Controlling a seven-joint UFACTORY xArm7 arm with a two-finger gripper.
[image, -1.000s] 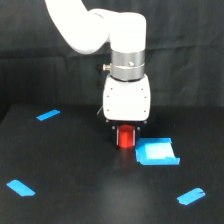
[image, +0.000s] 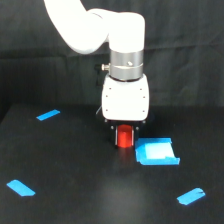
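A red object (image: 125, 137), rounded or block-like, is near the middle of the dark table. Straight above it hangs the white hand of my gripper (image: 125, 131), pointing down. The dark fingers come down at the left and right of the red object's upper part. Whether they press on it or stand apart from it cannot be made out at this size. Just right of the red object, a white patch edged with blue tape (image: 145, 160) lies on the table.
Single strips of blue tape lie at the far left (image: 48, 115), the near left (image: 20, 188) and the near right (image: 191, 196). A dark curtain (image: 45, 75) hangs behind. The front and left of the table are otherwise bare.
Very little differs: my hand and the red object appear a touch further left than before. The white patch and the tape strips have stayed put.
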